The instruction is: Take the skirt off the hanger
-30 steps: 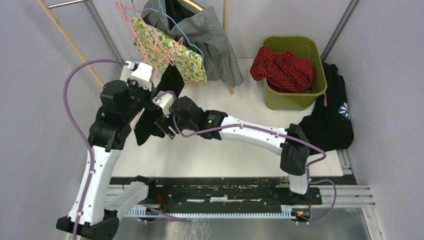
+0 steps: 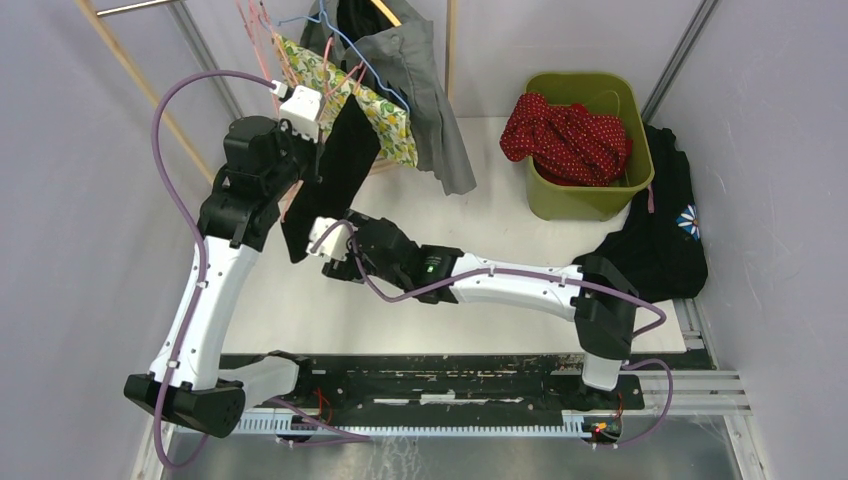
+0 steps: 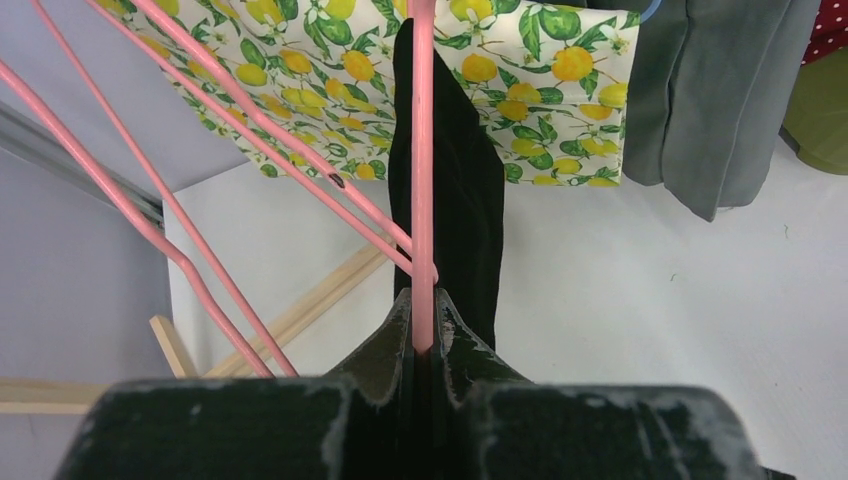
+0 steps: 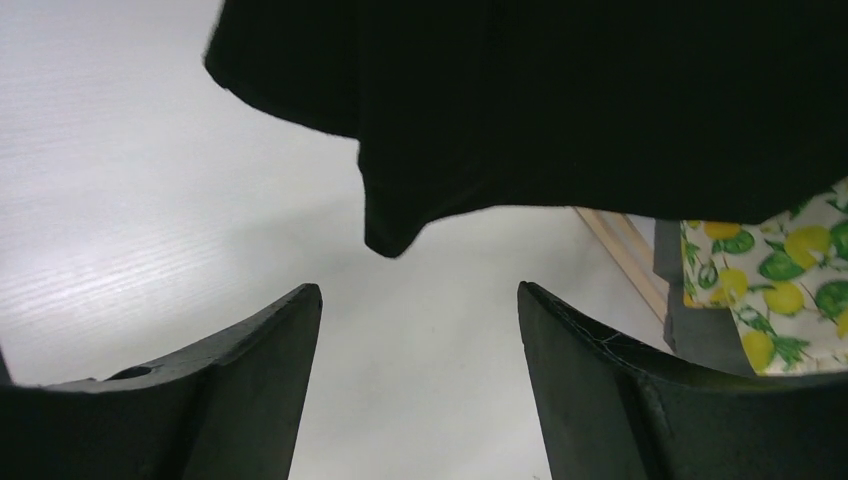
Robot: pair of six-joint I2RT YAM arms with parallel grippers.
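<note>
A black skirt (image 2: pixel 330 180) hangs among pink hangers below my left gripper (image 2: pixel 312 160). In the left wrist view my left gripper is shut on a pink hanger (image 3: pixel 422 150), with black cloth behind it. My right gripper (image 2: pixel 335 260) is beside the skirt's lower part; in the right wrist view it (image 4: pixel 419 293) stands open, nothing between its fingers, with the skirt (image 4: pixel 520 110) hanging just beyond the fingertips.
Lemon-print cloth (image 2: pixel 390 130) and grey garments (image 2: pixel 435 110) hang on the rack behind. A green basket (image 2: pixel 555 205) with red dotted cloth stands at right, beside dark folded clothing (image 2: pixel 670 250). The white floor board is clear between.
My left arm has moved up and right in the top view, the skirt with it.
</note>
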